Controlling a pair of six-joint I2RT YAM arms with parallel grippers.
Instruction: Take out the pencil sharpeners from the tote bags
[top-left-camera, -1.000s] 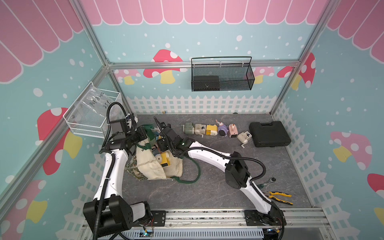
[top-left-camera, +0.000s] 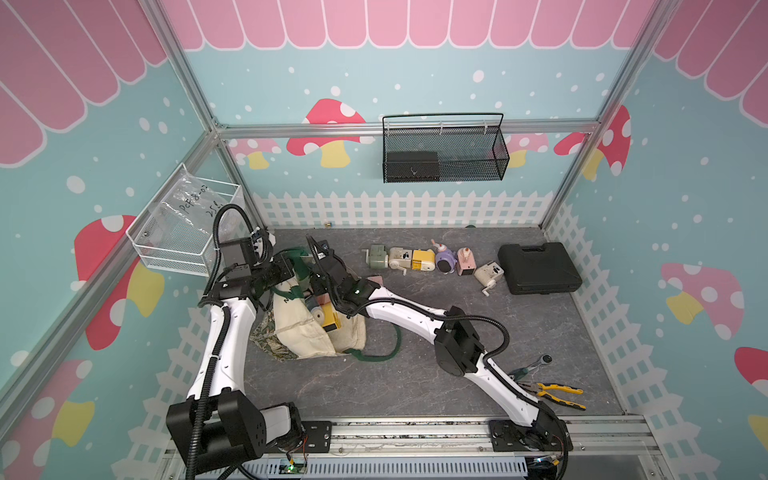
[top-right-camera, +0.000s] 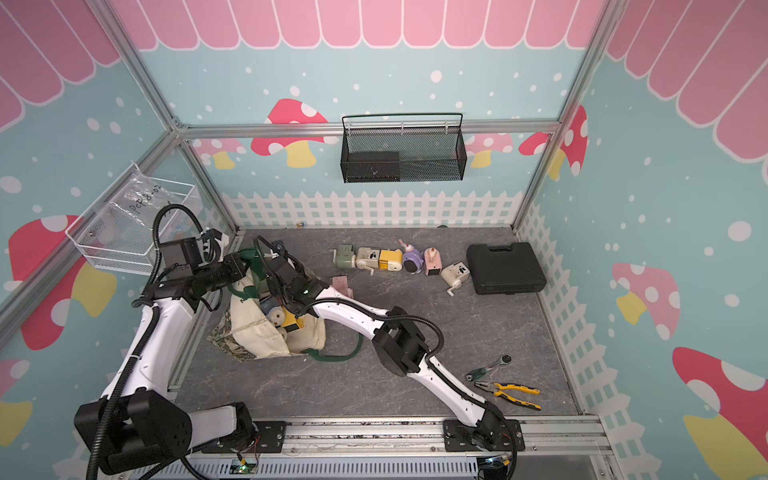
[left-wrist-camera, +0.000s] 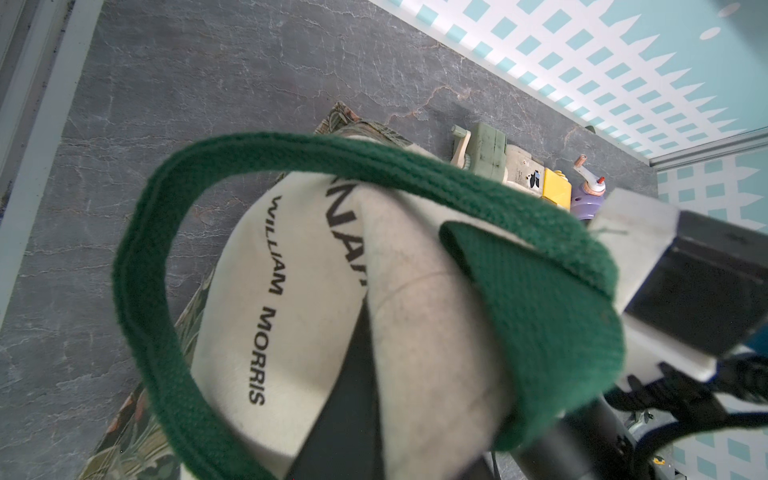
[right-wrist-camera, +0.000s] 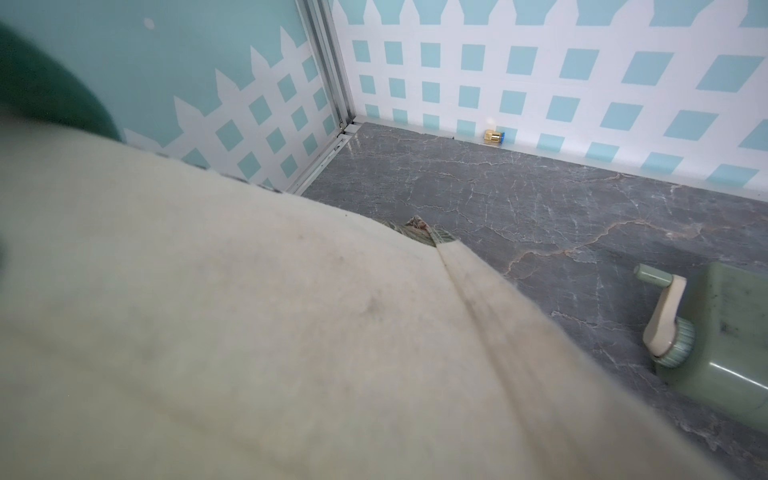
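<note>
The cream tote bag (top-left-camera: 308, 332) with green handles lies at the left of the table, its mouth open. Inside it a yellow-and-black sharpener (top-left-camera: 330, 317) shows, with a round pale part (top-right-camera: 277, 316) beside it. My left gripper (top-left-camera: 288, 266) is shut at the bag's upper left edge; in the left wrist view, folded canvas (left-wrist-camera: 432, 344) rises against a dark finger (left-wrist-camera: 344, 416). My right gripper (top-left-camera: 314, 281) reaches into the bag's upper part. Canvas (right-wrist-camera: 240, 320) fills much of the right wrist view, hiding its fingers and anything between them.
Sharpeners stand in a row at the back: green (top-left-camera: 377, 257), white (top-left-camera: 401, 258), yellow (top-left-camera: 423, 259), purple (top-left-camera: 445, 261), pink (top-left-camera: 465, 261) and cream (top-left-camera: 489, 276). Another pink one (top-right-camera: 341, 286) is partly behind my right arm. A black case (top-left-camera: 540, 268) and pliers (top-left-camera: 561, 394) lie rightward.
My right arm has shifted left, its gripper going further over and into the bag, covering more of the contents. The left arm holds still.
</note>
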